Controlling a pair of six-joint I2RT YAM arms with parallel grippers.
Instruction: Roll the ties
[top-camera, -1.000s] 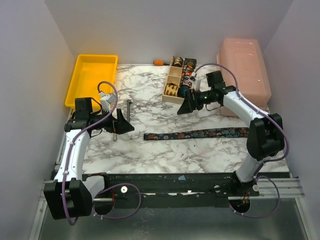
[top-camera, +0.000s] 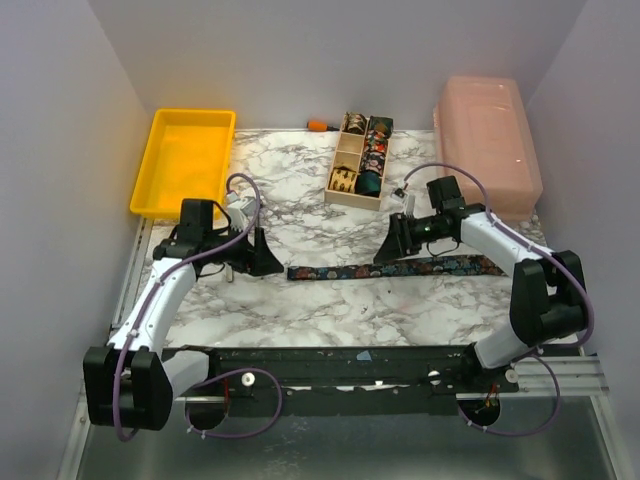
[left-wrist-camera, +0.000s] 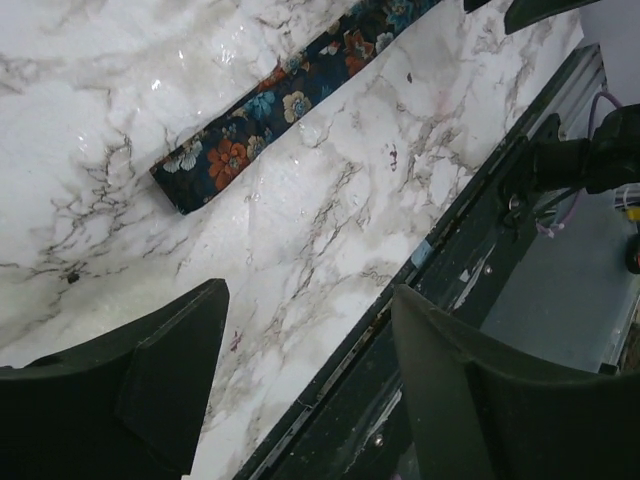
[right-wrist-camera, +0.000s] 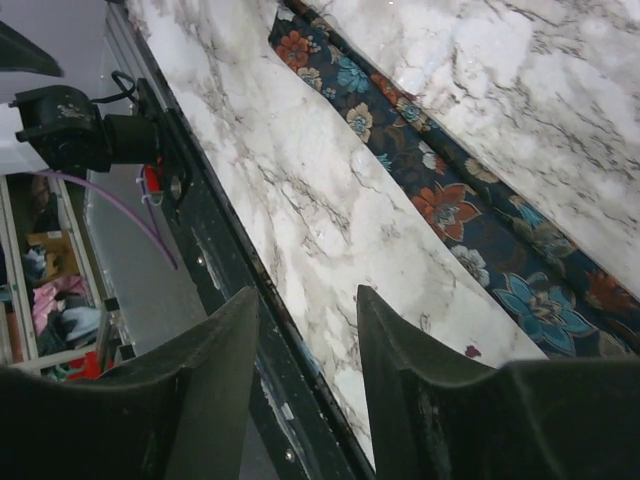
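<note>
A dark tie with orange and blue flowers (top-camera: 345, 272) lies stretched flat across the table; its square narrow end (left-wrist-camera: 185, 180) shows in the left wrist view. My left gripper (top-camera: 276, 264) is just left of that end, and nothing is between its parted fingers. Over the tie's middle hovers my right gripper (top-camera: 384, 256), its fingers (right-wrist-camera: 222, 370) also apart and empty. In the right wrist view the tie (right-wrist-camera: 440, 200) widens toward the lower right, with a fold along its length.
A wooden divided box (top-camera: 352, 198) with several rolled ties stands at the back. The yellow tray (top-camera: 222, 165) is back left, the pink bin (top-camera: 490, 140) back right. A thin grey rod (top-camera: 229, 273) lies by the left gripper. Marble in front of the tie is clear.
The right gripper has come forward from near the wooden box to over the tie. My left gripper has shifted right and slightly forward, toward the tie's end. The tie has not moved.
</note>
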